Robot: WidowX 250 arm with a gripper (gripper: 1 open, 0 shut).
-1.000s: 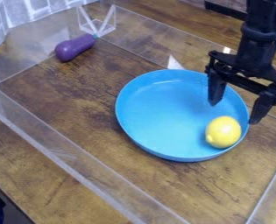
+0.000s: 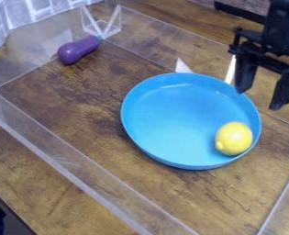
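Observation:
A yellow lemon-like object (image 2: 232,139) lies inside the blue round plate (image 2: 172,115), toward its right side. The black gripper (image 2: 263,87) hangs at the upper right, above the plate's back right rim, its two fingers spread apart with nothing visible between them. A purple eggplant (image 2: 78,50) lies at the upper left, away from the plate.
The wooden table (image 2: 73,101) is bare left of and in front of the plate. Clear transparent edges run along the left and back of the area.
The gripper has risen and moved slightly right, up from over the plate's right side. The plate and objects have not visibly moved.

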